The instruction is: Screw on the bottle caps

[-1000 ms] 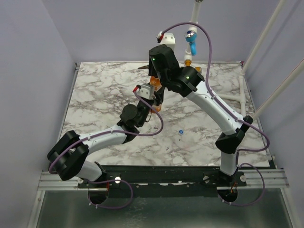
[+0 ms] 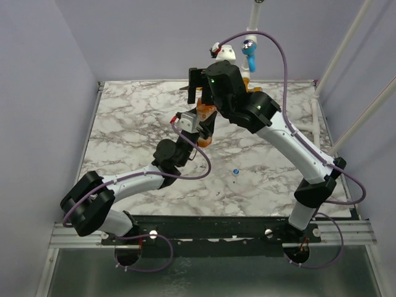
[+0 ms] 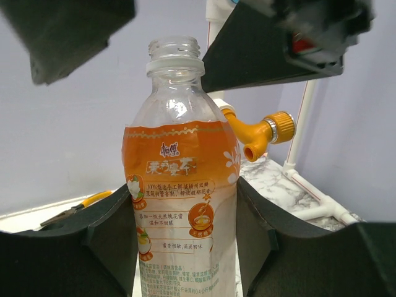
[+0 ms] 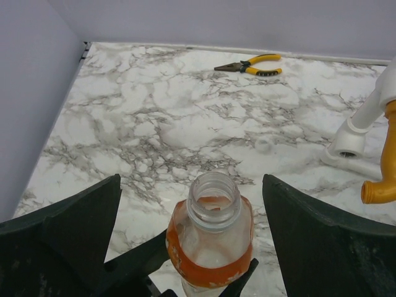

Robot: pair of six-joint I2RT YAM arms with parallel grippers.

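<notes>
An orange-labelled bottle (image 3: 179,204) stands upright between the fingers of my left gripper, which is shut on it; its threaded neck (image 4: 213,198) is bare. My right gripper is open above the bottle, its fingers (image 4: 74,241) to either side of the mouth and apart from it. In the top view both grippers meet at the upper middle, hiding much of the bottle. A small blue cap (image 2: 236,171) lies on the marble table (image 2: 124,142).
Yellow-handled pliers (image 4: 263,70) lie at the back. White pipes with an orange tap (image 4: 387,173) and a blue tap (image 2: 250,55) stand at the right rear. The table's left side is clear.
The right arm has shifted slightly right and toward the front, and its fingers look farther apart. The left arm and bottle have barely moved.
</notes>
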